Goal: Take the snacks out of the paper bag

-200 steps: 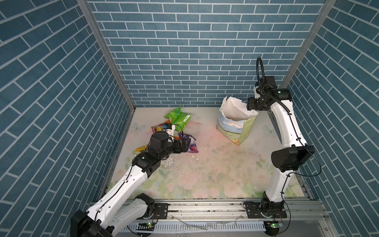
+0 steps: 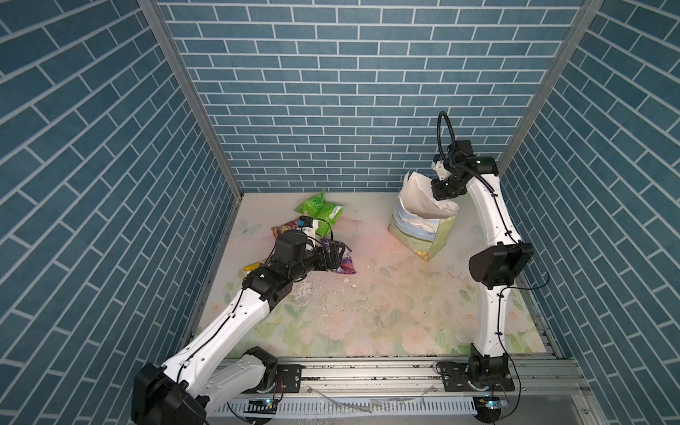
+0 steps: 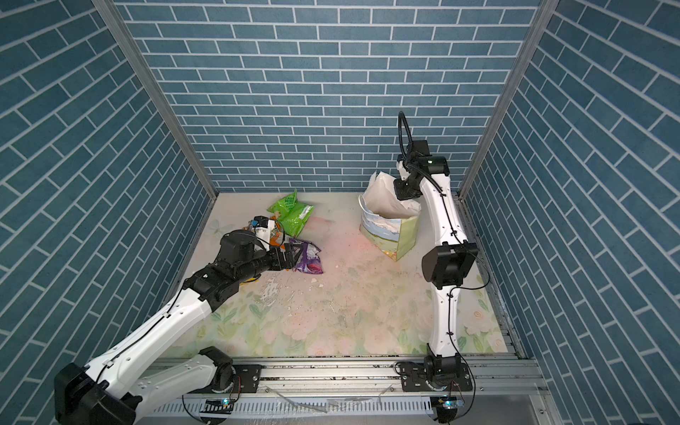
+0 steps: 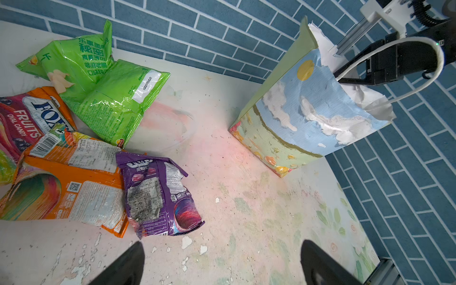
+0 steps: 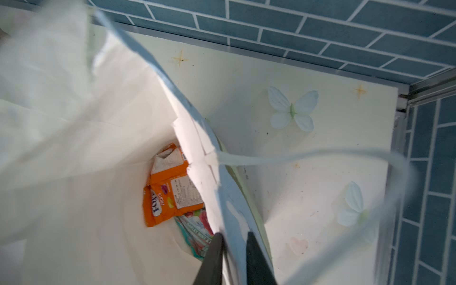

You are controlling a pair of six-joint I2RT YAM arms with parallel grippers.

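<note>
The paper bag (image 2: 421, 226) stands upright at the back right, top open. My right gripper is at its rim, the bag's edge between the close-set fingers; whether they grip it is unclear. Inside the bag lie an orange snack pack (image 5: 166, 204) and a teal pack (image 5: 192, 228), partly hidden by the rim. Outside at the left lie green packs (image 4: 114, 104), a red candy pack (image 4: 28, 118), an orange pack (image 4: 85, 199) and a purple pack (image 4: 161, 199). My left gripper is open above the table near them, holding nothing.
Free table lies in front of the bag and between it and the outside snacks. Tiled walls (image 2: 340, 85) enclose the table at the back and both sides.
My right gripper has moved left onto the bag's rim, and the rim has shifted slightly with it. The left arm has moved slightly toward the back and right.
</note>
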